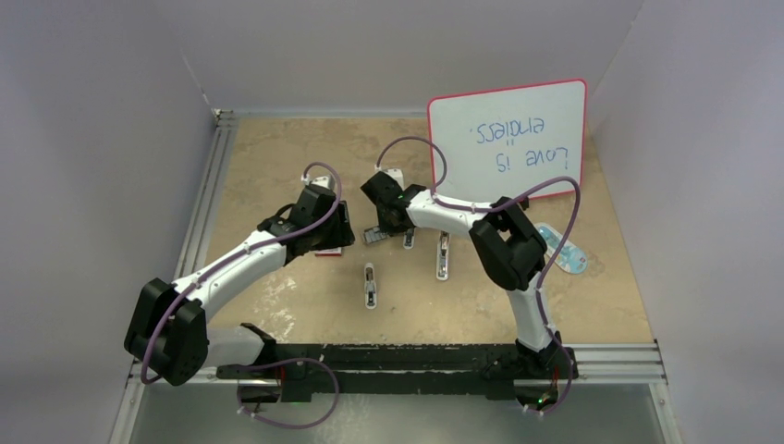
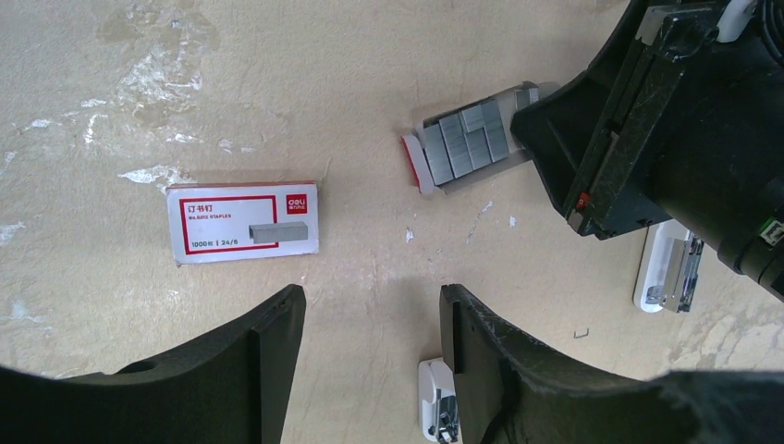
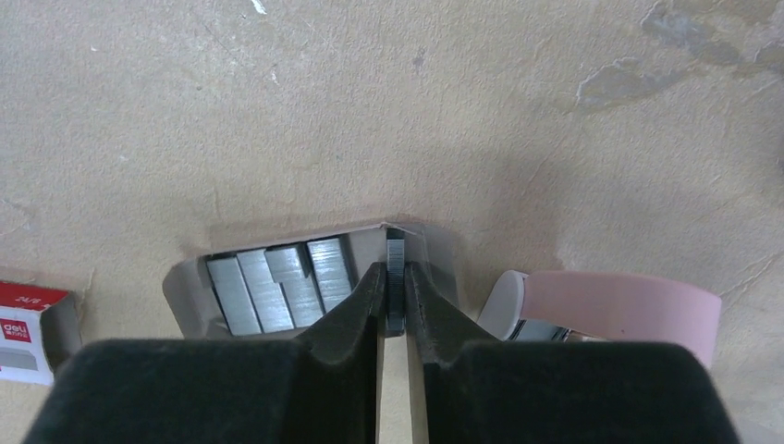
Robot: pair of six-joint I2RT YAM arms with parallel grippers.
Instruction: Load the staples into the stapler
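An open tray (image 2: 515, 162) of grey staple strips (image 2: 457, 146) lies in the middle of the table. My right gripper reaches into its right end, shut on a thin staple strip (image 3: 396, 250) that is set apart from the others. Hovering near the staple box (image 2: 203, 252), my left gripper is open and empty; a single strip (image 2: 278, 233) is pictured on that box. White staplers (image 1: 370, 296) (image 1: 442, 268) stand toward the front, and another stapler (image 1: 409, 240) is partly hidden beneath the right arm.
A whiteboard (image 1: 545, 116) with writing stands at the back right. A light-blue patterned object (image 1: 569, 257) lies at the right side. One loose staple (image 2: 581, 334) is on the table. Open table surrounds the front stapler.
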